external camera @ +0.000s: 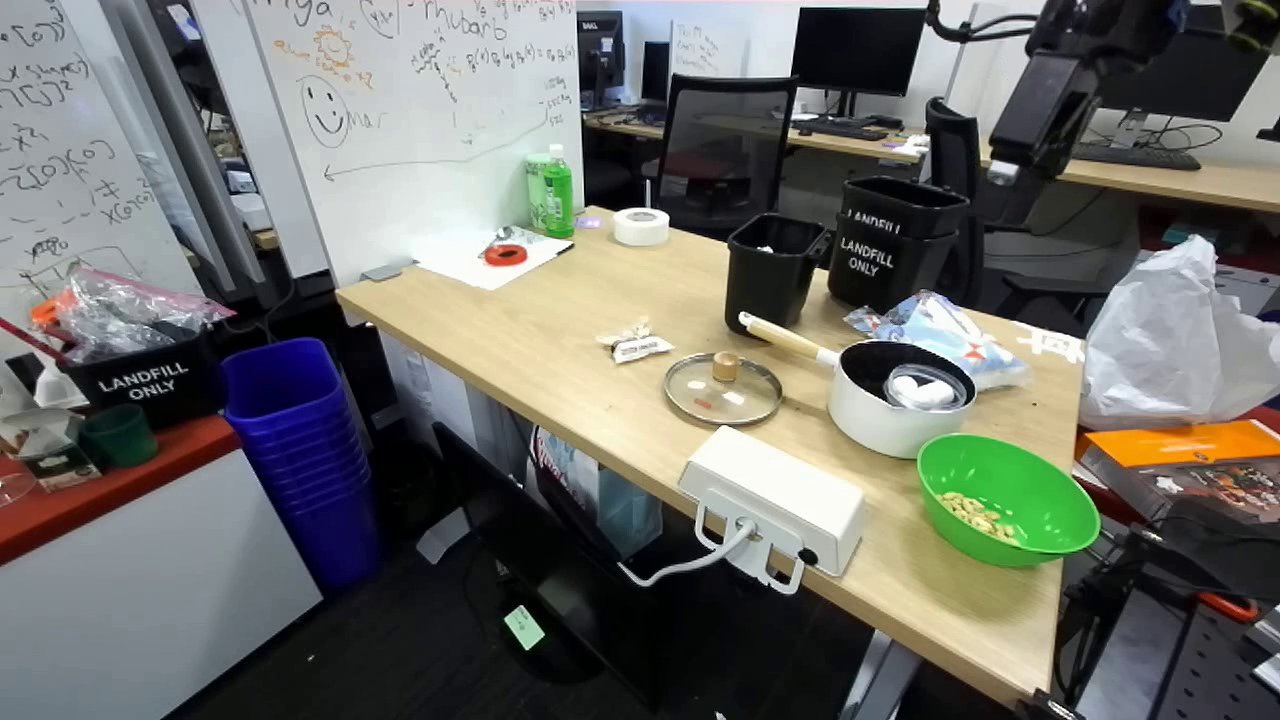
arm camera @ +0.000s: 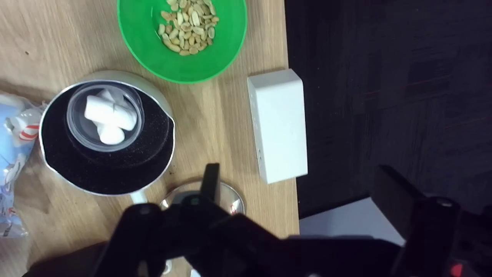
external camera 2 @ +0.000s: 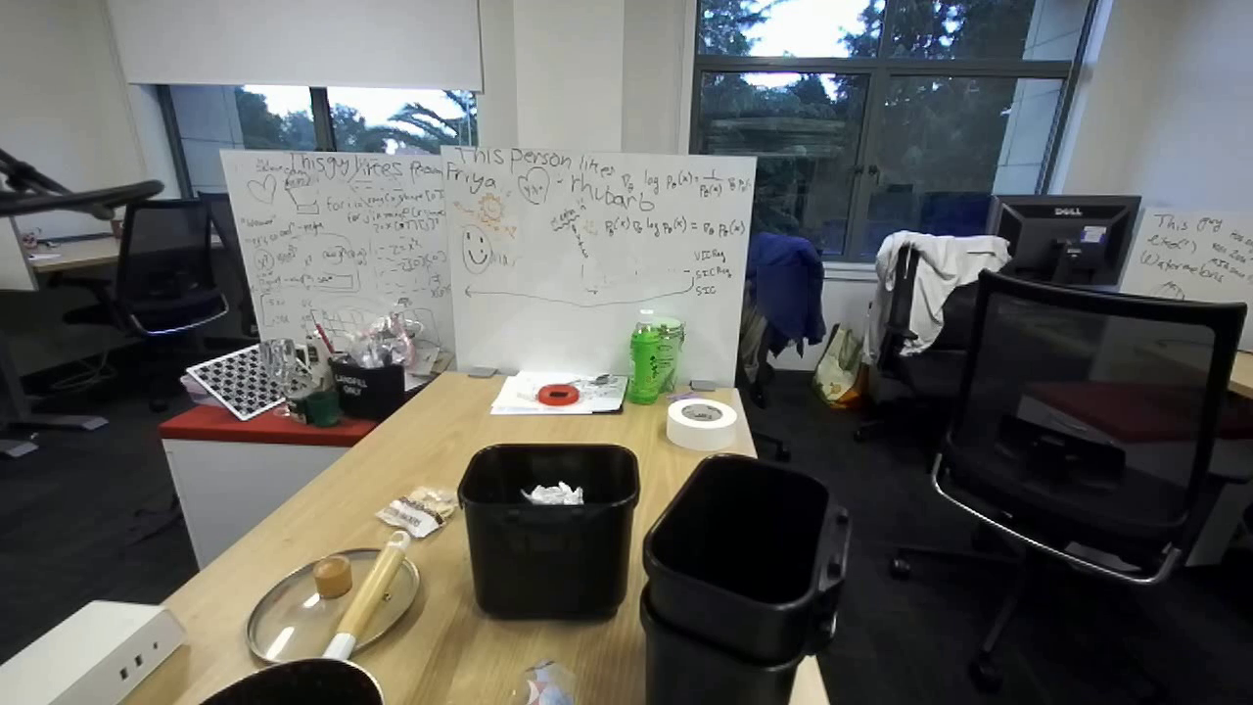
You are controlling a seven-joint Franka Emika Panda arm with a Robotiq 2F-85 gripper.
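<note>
My gripper is open and empty, with its two fingers wide apart in the wrist view. High above the right end of the table, part of the arm shows in exterior view 1. Below me stands a white pot (external camera: 879, 422) with a clear cup of white marshmallow-like pieces (arm camera: 110, 115) inside it. Beside the pot is a green bowl (external camera: 1020, 474) with peanuts (arm camera: 189, 28) at its bottom. A glass lid with a wooden knob (external camera: 725, 367) lies flat on the table, partly hidden by my gripper in the wrist view.
A white box (external camera: 780, 492) sits at the table's near edge. Black bins (external camera: 774, 282) and a blue-and-white plastic bag (external camera: 942, 334) stand behind the pot. A small packet (external camera: 636, 344) lies left of the lid. Bare tabletop (external camera: 516, 336) extends to the left.
</note>
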